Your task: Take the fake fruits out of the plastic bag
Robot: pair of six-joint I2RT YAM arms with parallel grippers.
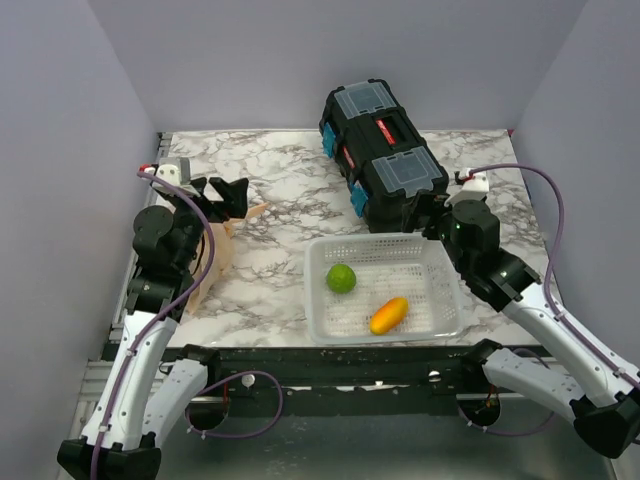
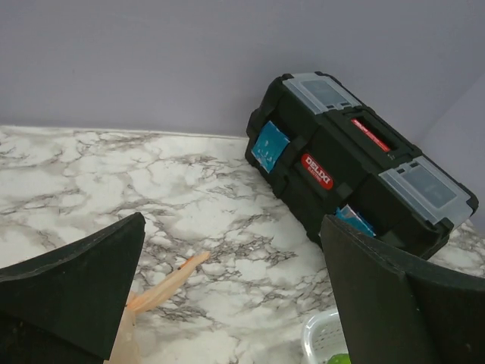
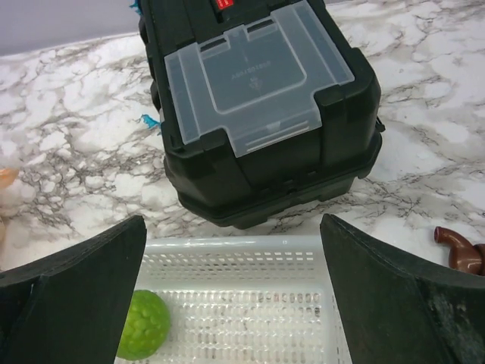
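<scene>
A pale orange plastic bag (image 1: pixel 220 265) lies at the table's left, largely hidden under my left arm; its twisted end (image 2: pixel 174 284) pokes out to the right. My left gripper hangs open above it, nothing between its fingers. A white basket (image 1: pixel 450 320) at front centre holds a green round fruit (image 1: pixel 341 279) and an orange oblong fruit (image 1: pixel 389 315). Over the basket's back right, my right gripper is open and empty. Whether fruit is inside the bag I cannot tell.
A black toolbox (image 1: pixel 385 150) stands at the back, right of centre, behind the basket. A small brown curved object (image 3: pixel 462 250) lies right of the basket in the right wrist view. Marble tabletop (image 1: pixel 240 150) is bare between bag and toolbox.
</scene>
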